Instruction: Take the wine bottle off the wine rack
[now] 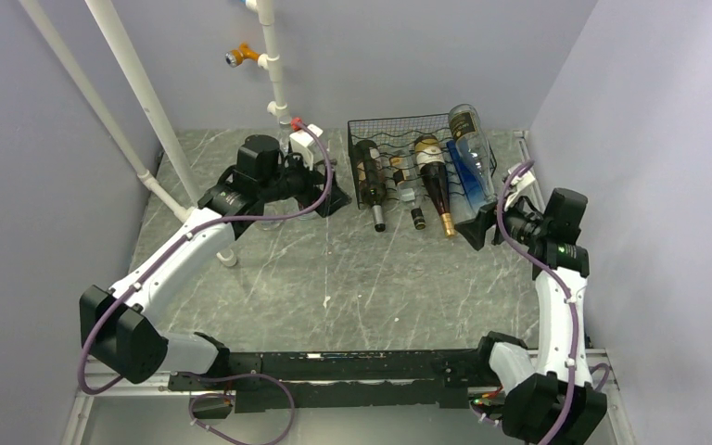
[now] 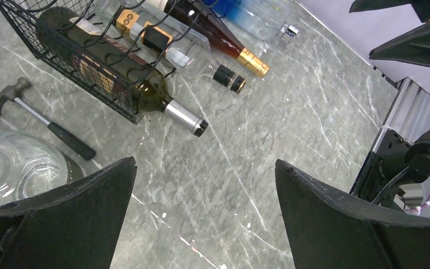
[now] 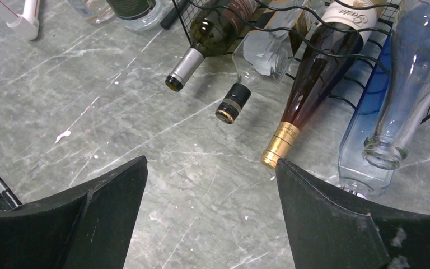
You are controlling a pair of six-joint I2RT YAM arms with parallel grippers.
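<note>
Several bottles lie in the black wire rack (image 1: 399, 125), their necks sticking out over its front. A dark green wine bottle (image 2: 145, 89) with a silver neck is at its left end, a clear black-capped bottle (image 2: 199, 61) beside it. Further right comes a dark wine bottle (image 3: 320, 67) with a gold neck. My left gripper (image 1: 334, 197), left of the rack, is open and empty; in its wrist view the green bottle's neck lies ahead of the fingers (image 2: 84, 207). My right gripper (image 1: 478, 230) is at the rack's front right, fingers (image 3: 313, 196) spread and nothing between them, one tip near the gold neck.
At the rack's right end lie a blue bottle (image 3: 369, 123) and a large clear bottle (image 3: 417, 73). A hammer (image 2: 45, 120) and clear glassware (image 2: 17, 168) stand left of the rack. The marble surface in front is free.
</note>
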